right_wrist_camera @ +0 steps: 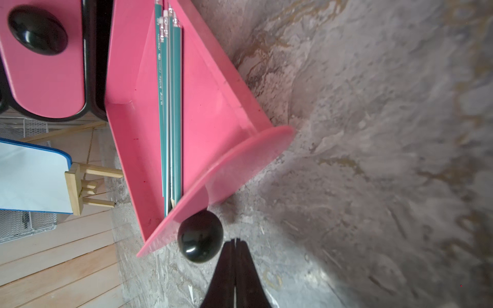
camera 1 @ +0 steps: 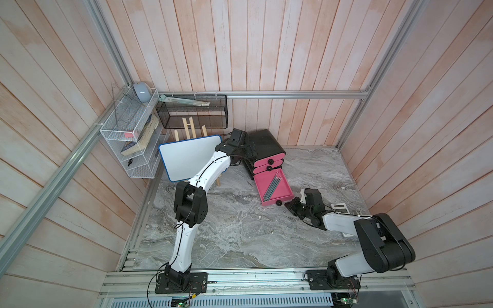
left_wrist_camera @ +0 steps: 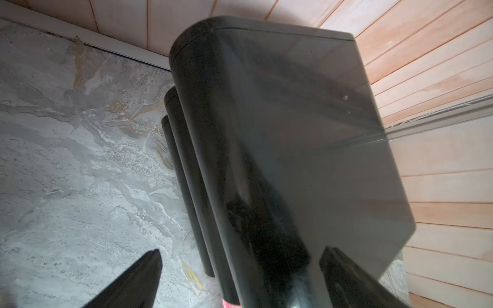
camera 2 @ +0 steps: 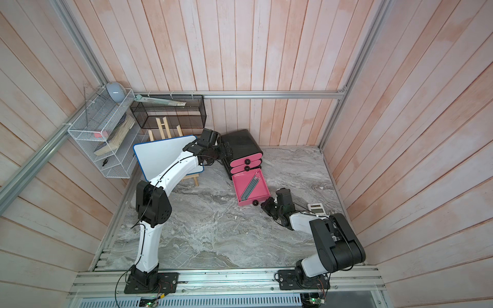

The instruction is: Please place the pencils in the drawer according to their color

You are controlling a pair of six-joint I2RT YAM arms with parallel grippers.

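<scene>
A black drawer unit (camera 1: 261, 141) with pink fronts has its bottom pink drawer (right_wrist_camera: 205, 92) pulled out. Several teal pencils (right_wrist_camera: 176, 113) lie lengthwise inside. My left gripper is raised over the left side of the unit, fingers spread open, with the black top (left_wrist_camera: 297, 128) below and between them in the left wrist view. My right gripper is shut with nothing showing between its fingers, low beside the black knob (right_wrist_camera: 200, 236) on the drawer's front.
A whiteboard (camera 1: 187, 156) on a wooden easel stands left of the unit, under wire baskets (camera 1: 190, 120). A calculator (camera 2: 316, 208) lies at the right behind my right arm. The front middle of the table is clear.
</scene>
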